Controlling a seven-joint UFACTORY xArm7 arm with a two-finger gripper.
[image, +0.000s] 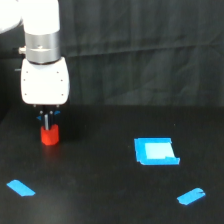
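Note:
Toward the left of the camera view, a small red object (50, 135) sits at the far side of the dark table. The white arm comes down from the top left. Its gripper (46, 122) is right at the top of the red object, with dark fingers overlapping it in the picture. How the fingers stand is too small and dark to make out, and I cannot tell whether they touch the red object. A white square (158, 151) framed in blue tape (140, 150) lies flat on the table to the right.
One strip of blue tape (21, 188) lies at the front left and another blue strip (191, 196) at the front right. A dark curtain (140, 55) hangs behind the table. Between the red object and the taped square the tabletop is clear.

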